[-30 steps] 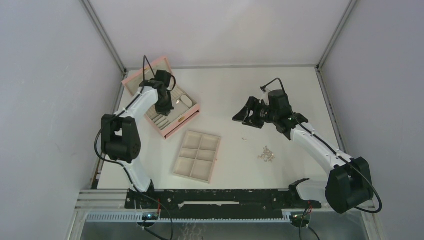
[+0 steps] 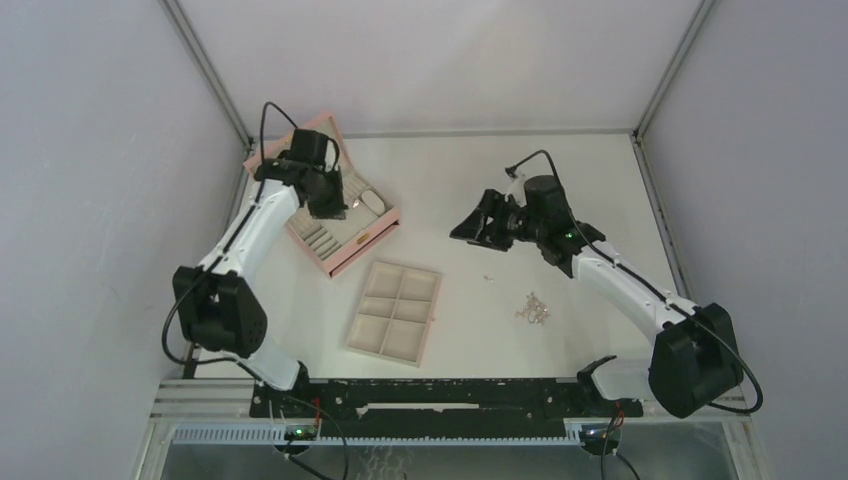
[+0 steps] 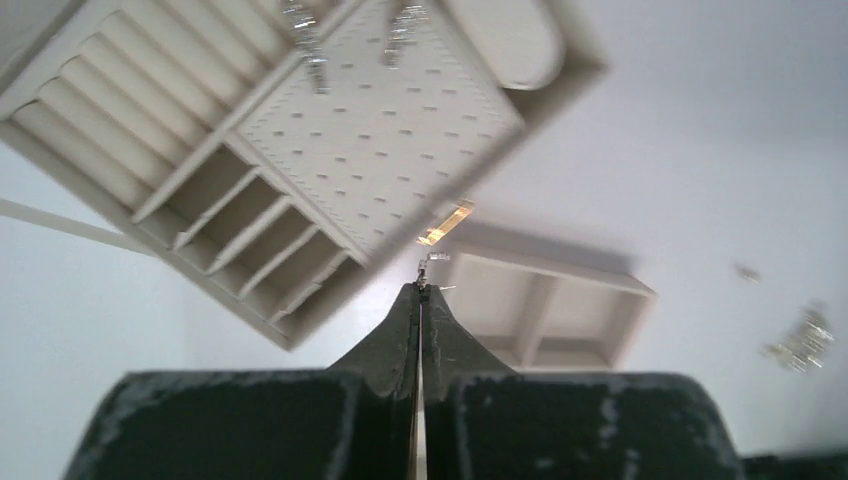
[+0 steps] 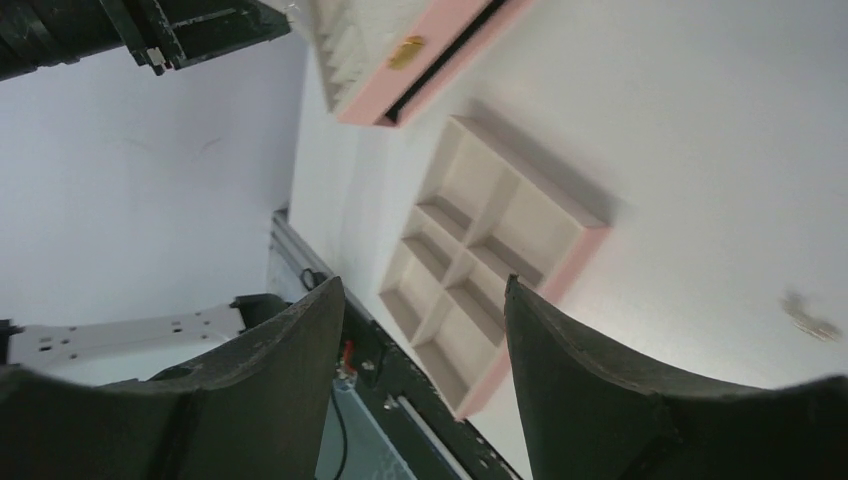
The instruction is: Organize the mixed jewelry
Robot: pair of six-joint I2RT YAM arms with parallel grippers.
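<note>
In the left wrist view my left gripper is shut on a small silvery earring (image 3: 424, 262) jutting from its tips. Over the pink jewelry box (image 2: 375, 234), seen open in the top view, that gripper hides part of the inside. The box holds ring rolls, narrow slots and a perforated earring panel (image 3: 370, 150) bearing two sparkling silver pieces (image 3: 398, 35). My right gripper stands open above the table, its fingers apart with no object between them. A loose heap of jewelry (image 2: 534, 309) lies on the table, with one small piece (image 2: 488, 278) apart from it.
An empty pink compartment tray (image 2: 390, 312) sits on the table in front of the box. The box's raised lid (image 2: 325, 124) leans at the back left. Around the middle and back right the white table (image 2: 430, 180) is bare.
The left arm has swung a little left and back, its gripper still above the box. My right gripper has moved slightly left toward the middle of the table. Box, tray and heap look unmoved.
</note>
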